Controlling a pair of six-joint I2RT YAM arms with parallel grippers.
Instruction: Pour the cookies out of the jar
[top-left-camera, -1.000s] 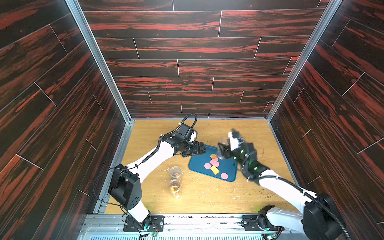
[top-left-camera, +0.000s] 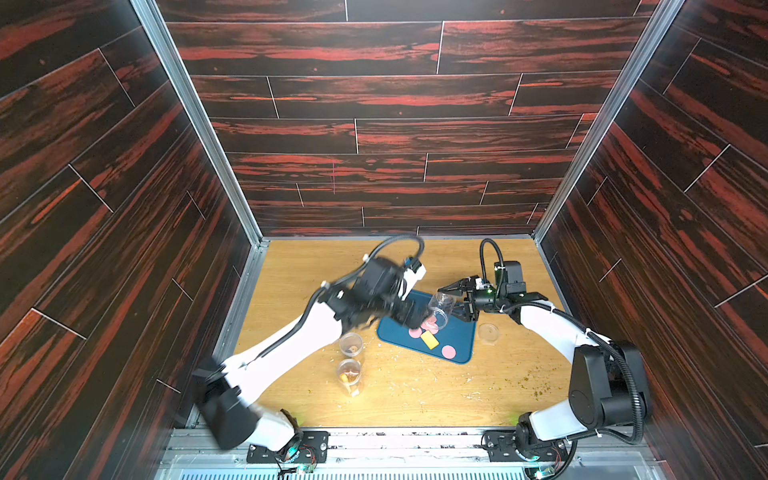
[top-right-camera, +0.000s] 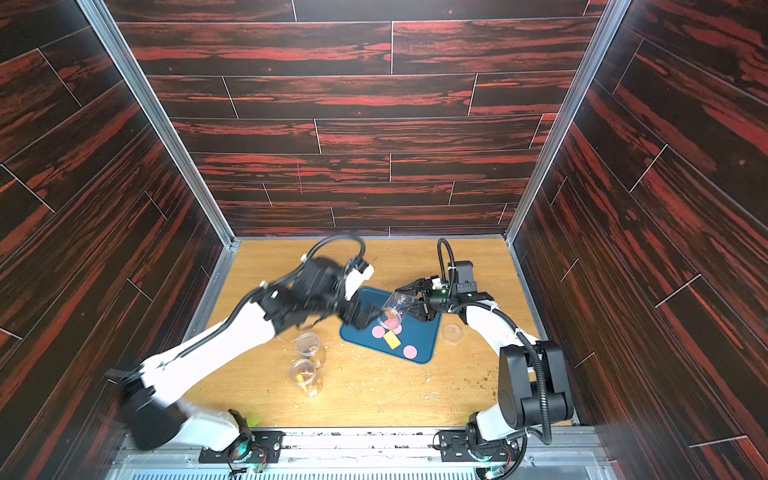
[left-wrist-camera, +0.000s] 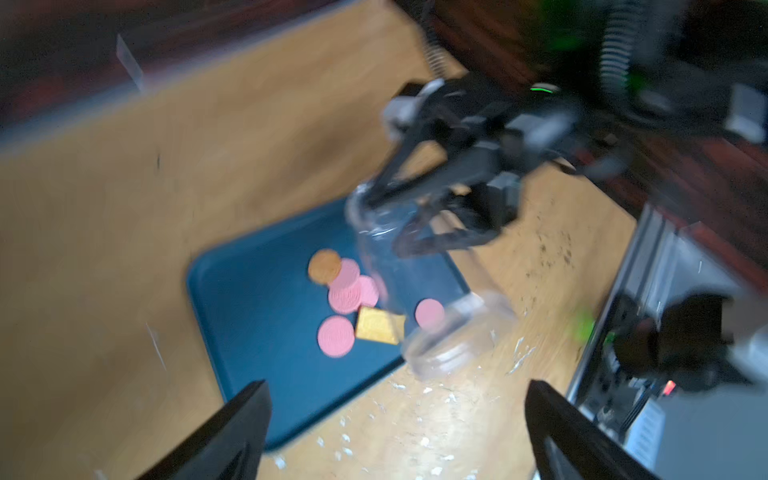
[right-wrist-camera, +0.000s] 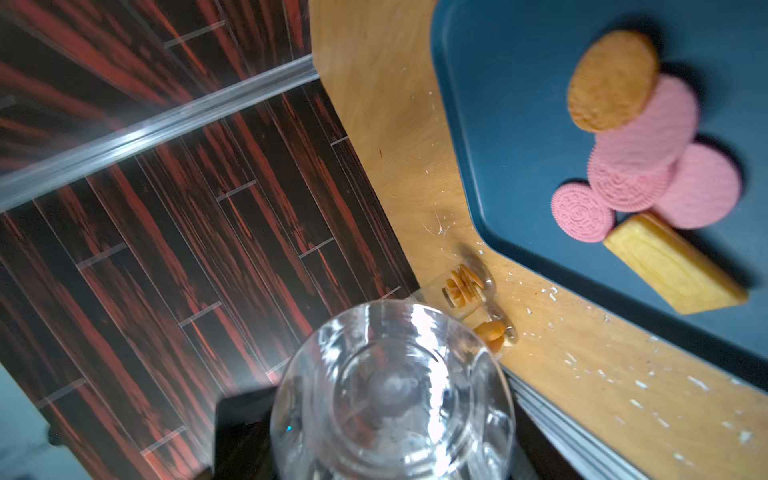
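My right gripper (top-left-camera: 460, 297) is shut on a clear jar (top-left-camera: 438, 312), tilted over the blue tray (top-right-camera: 360, 326); the right wrist view shows its round bottom (right-wrist-camera: 392, 400). On the tray lie pink cookies (right-wrist-camera: 644, 132), a brown cookie (right-wrist-camera: 612, 80) and a yellow rectangular cookie (right-wrist-camera: 672, 264); I see no cookies inside the held jar. My left gripper (top-right-camera: 361, 314) hangs open over the tray's left part, left of the jar, nothing between its fingers.
Two clear jars with cookies, a front one (top-left-camera: 349, 374) and one behind it (top-left-camera: 351, 345), stand left of the tray. A clear lid (top-left-camera: 488, 333) lies to its right. The wooden table is otherwise mostly free.
My right arm has swung back and turned, tipping the jar. My left arm, blurred with motion, has moved rightward toward the jar.
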